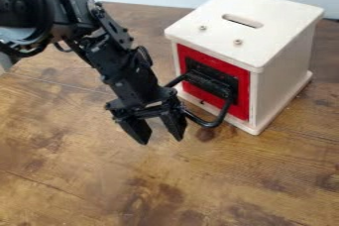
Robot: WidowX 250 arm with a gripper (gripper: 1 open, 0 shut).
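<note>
My black gripper (pixel 155 132) points down over the wooden tabletop, in front and to the left of a pale wooden box (pixel 281 66). Its two fingers stand apart, with nothing visible between them. The box has a red front panel (pixel 243 113) carrying a black block with a curved black bar (pixel 213 122). The bar reaches out close behind my gripper; whether they touch I cannot tell. A slot and two small knobs are on the flat top.
The brown table (pixel 239 185) is clear in front and to the right. A pale wall runs behind it.
</note>
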